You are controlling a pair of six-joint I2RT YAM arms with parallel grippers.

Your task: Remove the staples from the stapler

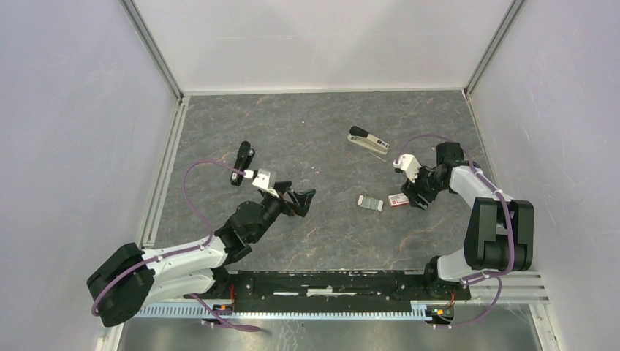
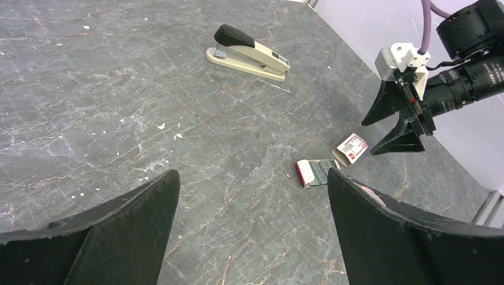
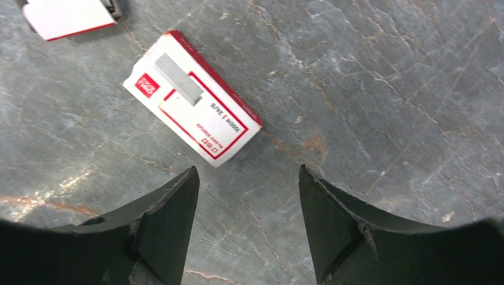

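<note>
A cream stapler with a black cap lies at the back, closed as far as I can tell. A white-and-red staple box rests on the table with a short grey strip, like joined staples, on its top. Left of it is an open tray with grey rows inside. My right gripper is parted just beside the box, nothing between its fingers; the left wrist view shows it at the box's right. My left gripper stands open and empty over the left-middle table.
A black stapler-like object lies at the left, behind the left arm. Near the cream stapler runs a thin pale line whose nature is unclear. The middle of the table is clear apart from small pale flecks. A wall bounds the right side.
</note>
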